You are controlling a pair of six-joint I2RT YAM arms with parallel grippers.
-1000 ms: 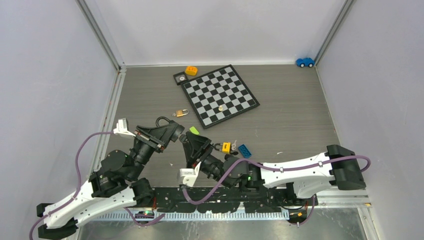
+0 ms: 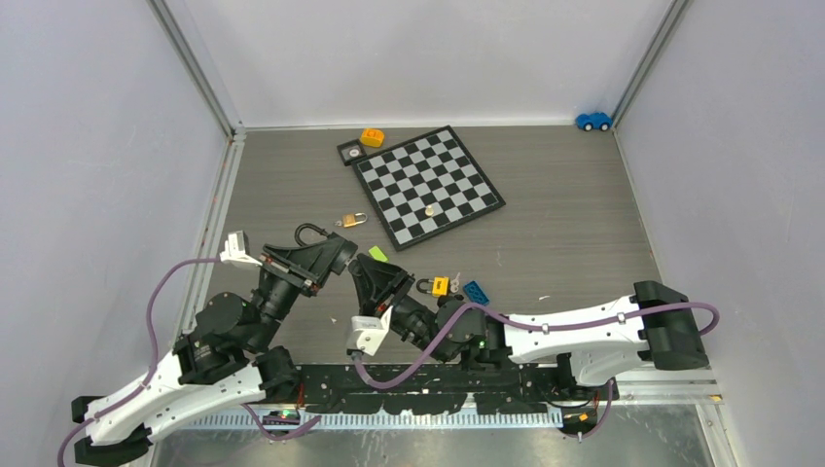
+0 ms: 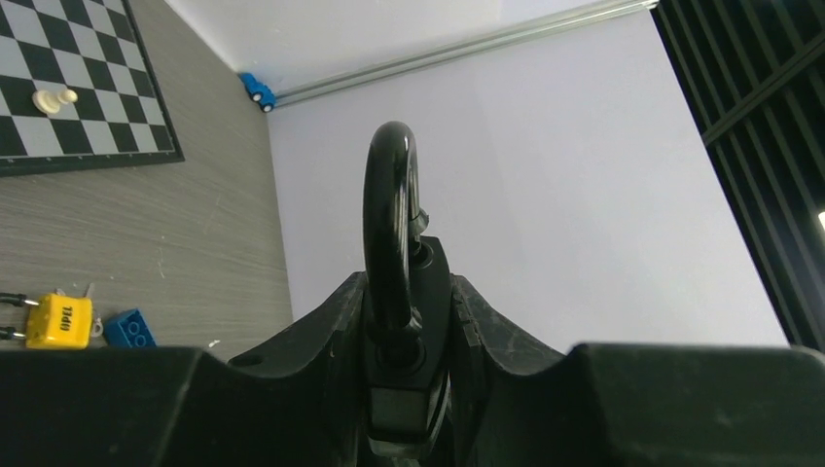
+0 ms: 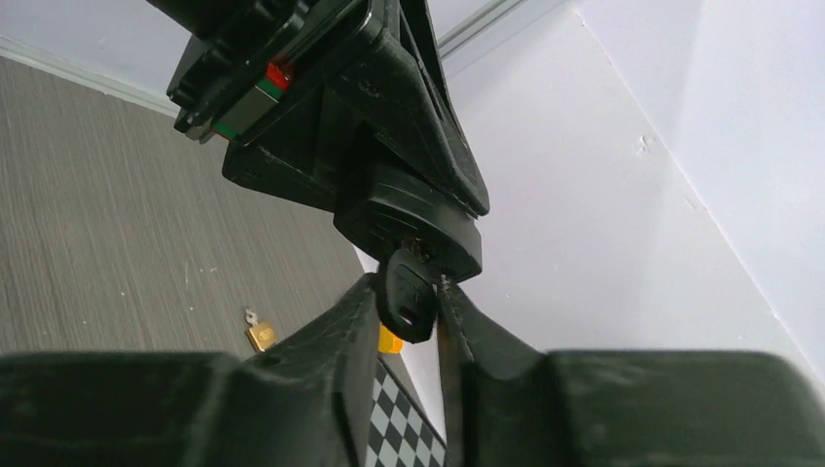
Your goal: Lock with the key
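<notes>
In the left wrist view, a black padlock (image 3: 389,233) stands upright between the fingers of my left gripper (image 2: 340,251); its shackle points up. My right gripper (image 2: 360,268) faces it at the middle front of the table. In the right wrist view, a small dark key head (image 4: 409,297) sits between the blurred fingertips, against the lock's bottom face, where some brassy metal shows at the keyway. How far the key is inserted is hidden.
A chessboard (image 2: 428,185) lies behind the grippers. Around them lie a yellow padlock (image 2: 440,287), a small brass padlock (image 2: 352,220), a blue block (image 2: 475,292) and a green block (image 2: 377,254). The table's right side is mostly clear.
The black shackle has shifted slightly in the top view compared with a second ago, and my right gripper and wrist have moved very slightly. The left arm looks still.
</notes>
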